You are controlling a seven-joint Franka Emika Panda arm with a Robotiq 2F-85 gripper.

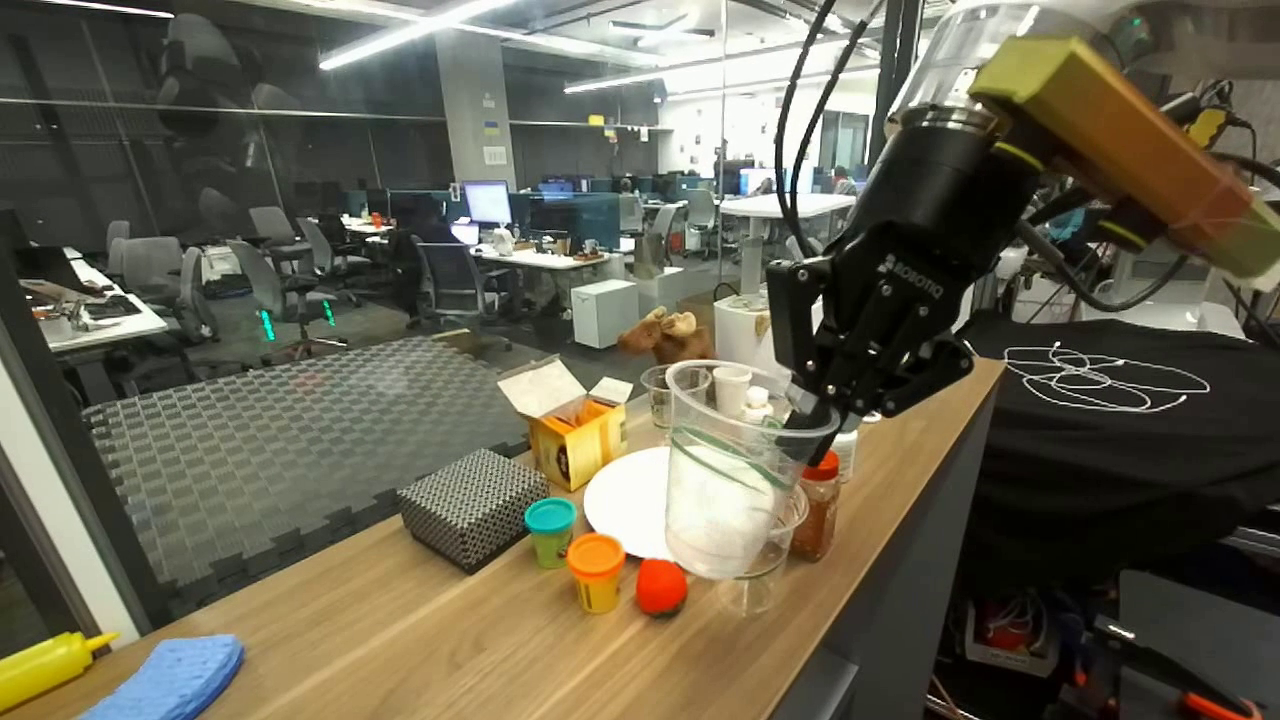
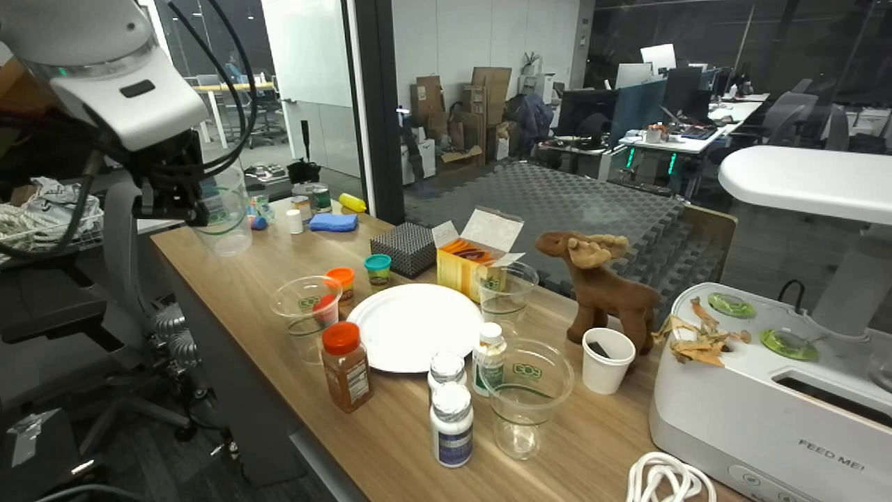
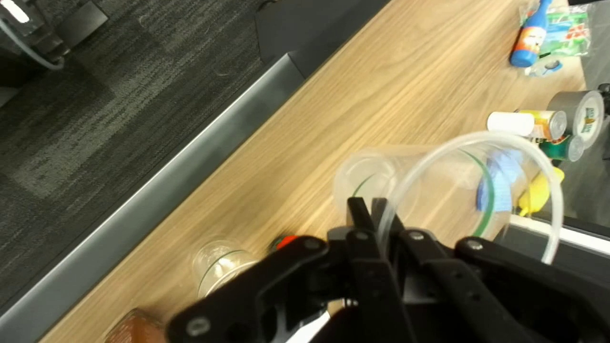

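A clear plastic cup [image 1: 717,510] with a green band hangs above the counter, my gripper [image 1: 801,438] shut on its rim. In the wrist view the same cup [image 3: 440,188] extends forward from the fingertips, one wall pinched between them, and it looks empty. From the far side, the held cup [image 2: 226,222] appears over the counter's far-left end, beside the gripper [image 2: 201,219]. Beneath it in exterior view 1 stands another clear cup [image 1: 750,588], partly hidden behind the held one. That standing cup [image 2: 302,314] is upright beside the white plate [image 2: 418,326].
A red-capped spice jar [image 2: 345,368], white bottles [image 2: 452,427] and two more clear cups, one by the bottles [image 2: 523,401], crowd the counter. Play-doh tubs [image 1: 596,576], a red ball [image 1: 661,588] and a black box [image 1: 474,504] lie nearby. A yellow bottle and several cans lie near the blue cloth [image 1: 174,674].
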